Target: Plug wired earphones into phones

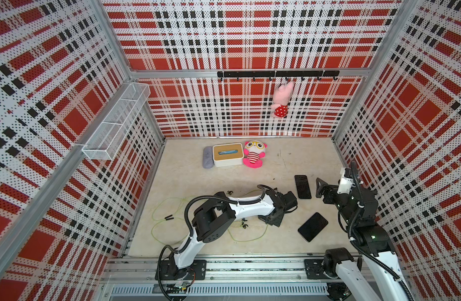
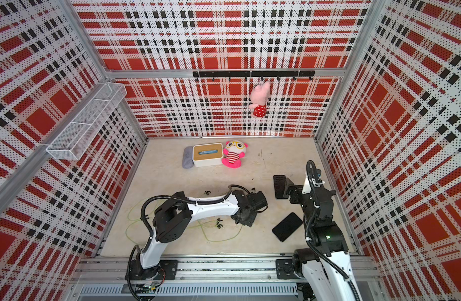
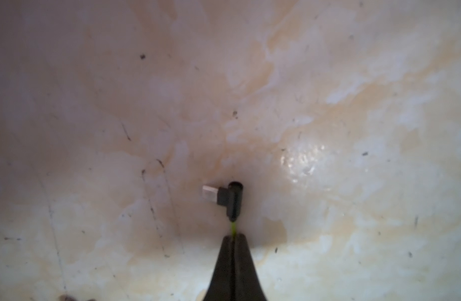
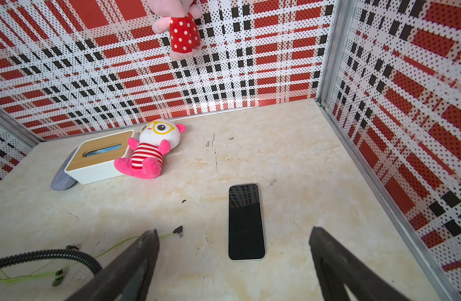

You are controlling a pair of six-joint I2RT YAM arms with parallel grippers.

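Note:
In the left wrist view my left gripper is shut on the thin green cable of an earphone, just behind its black angled plug (image 3: 234, 200). The plug's metal tip points left and its body stands clear of the fingertips. One black phone (image 4: 246, 223) lies face up between and beyond the fingers of my open right gripper, which holds nothing. A second phone (image 1: 313, 226) lies tilted nearer the front edge. Another plug (image 4: 178, 230) on a green cable rests on the table left of the upright phone. From above, the left arm hides its fingertips.
Green earphone wires (image 1: 162, 200) spread over the table's left side. At the back stand a grey object (image 1: 207, 157), a tissue box (image 1: 228, 155) and a pink plush toy (image 1: 254, 154). Bare table surrounds the phones.

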